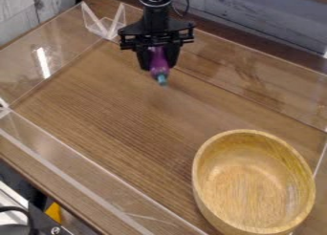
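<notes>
My black gripper (pixel 157 46) is at the top centre of the camera view, shut on a small purple object (pixel 159 62) with a teal tip that hangs below its fingers. It is held over the back part of the wooden table (pixel 128 143).
A large yellow bowl (pixel 253 181) stands at the front right. A clear, angular plastic piece (pixel 105 21) is at the back left, left of the arm. The middle and left of the table are otherwise clear.
</notes>
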